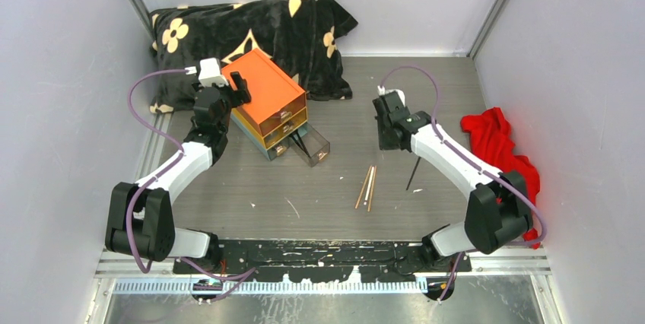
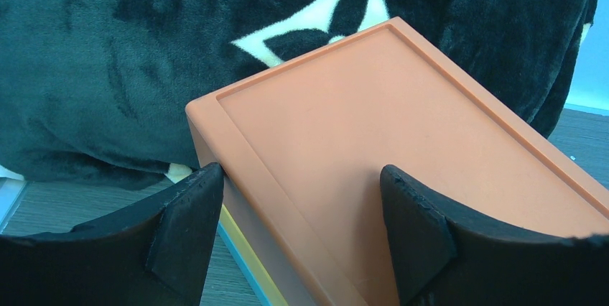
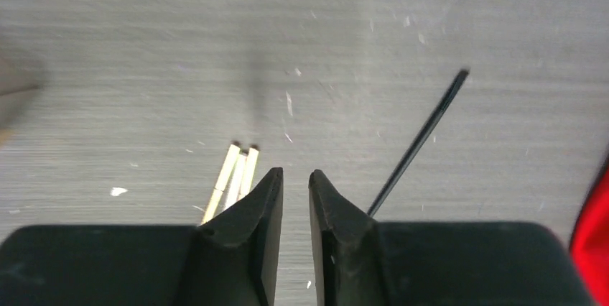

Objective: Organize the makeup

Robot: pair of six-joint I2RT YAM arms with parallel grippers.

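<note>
An orange-topped drawer box (image 1: 268, 88) sits tilted at the back left, its bottom drawer (image 1: 319, 155) pulled out with dark sticks inside. My left gripper is shut on the box's top, fingers straddling its left edge. My right gripper hangs over the table at the right, a narrow gap between its fingers and nothing seen in it. Below it lie thin light sticks (image 1: 361, 185) and, apart to the right, a thin black stick (image 3: 416, 144).
A dark patterned blanket (image 1: 190, 50) lies along the back. A red cloth (image 1: 502, 153) is bunched at the right. The table (image 1: 281, 210) is clear in front of the box and behind the sticks.
</note>
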